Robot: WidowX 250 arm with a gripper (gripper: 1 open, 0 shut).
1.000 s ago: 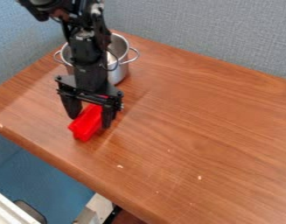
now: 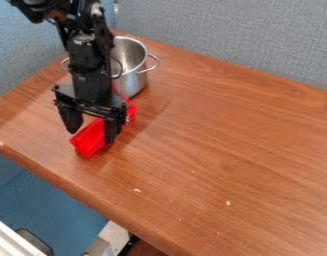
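My black gripper (image 2: 90, 120) is lowered over a red block (image 2: 87, 144) on the wooden table, its open fingers straddling the block on either side. The block lies lengthwise from front left toward back right, partly hidden by the gripper. Behind it stands a silver pot (image 2: 130, 70) with handles, partly hidden by the arm.
The wide wooden table (image 2: 233, 150) is bare to the right and front. Its left edge is close to the block, with a blue floor below. A grey panelled wall runs along the back.
The gripper has shifted left, away from the viewer's right, and tilted slightly. The red block's near end has moved a little to the left.
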